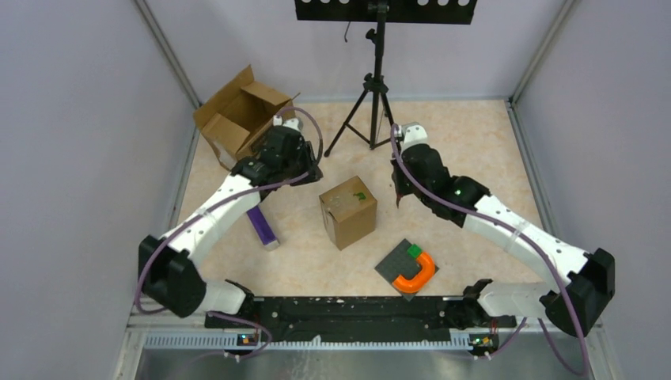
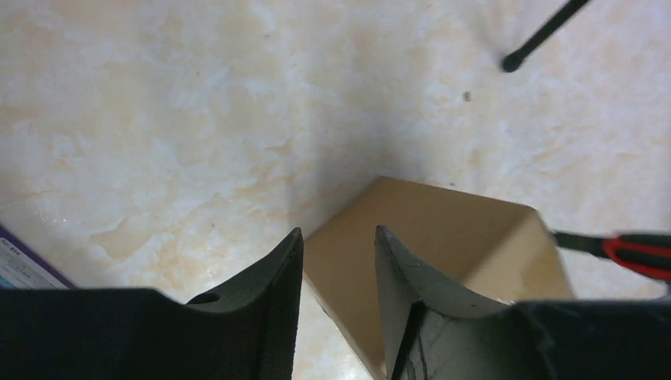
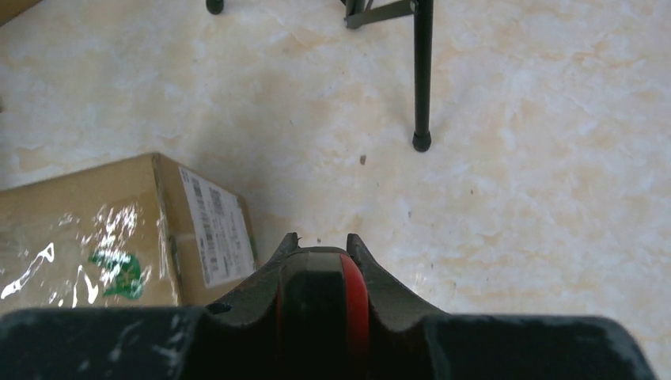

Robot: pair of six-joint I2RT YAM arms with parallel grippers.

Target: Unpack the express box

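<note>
A brown taped box [image 1: 349, 210] with a green mark on top stands mid-table, flaps down; whether its tape is cut I cannot tell. In the left wrist view the box [image 2: 427, 218] lies below and beyond my left gripper, whose fingers are parted with nothing held. From above, this gripper [image 1: 316, 171] hovers behind and left of the box. My right gripper is shut on a red-and-black tool [image 3: 354, 305], probably a cutter. In the top view the tool's tip [image 1: 398, 201] points down, to the right of the box and apart from it.
An open empty-looking carton [image 1: 225, 127] stands at the back left, partly behind the left arm. A purple box [image 1: 262, 226] lies left of the taped box. At front right are a grey mat and an orange-green tool [image 1: 419, 273]. A black tripod [image 1: 375, 111] stands behind.
</note>
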